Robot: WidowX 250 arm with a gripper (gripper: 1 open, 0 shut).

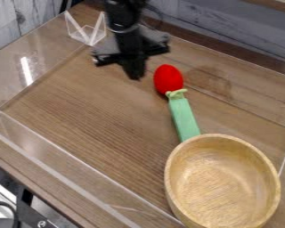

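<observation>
My gripper (pixel 127 53) hangs at the top centre, blurred, over the back of the wooden table, up and left of a red object (pixel 169 79). Its fingers look close together, but the blur hides whether it is open or shut. A green stick-like object (pixel 183 116) lies below the red one, meeting it at its upper end. At the lower right sits a large pale wooden bowl (pixel 223 183).
The table's left and middle (pixel 79 116) are bare. A pale, clear item (pixel 85 27) stands at the back left by the edge. A dark cable (pixel 3 214) shows at the lower left corner.
</observation>
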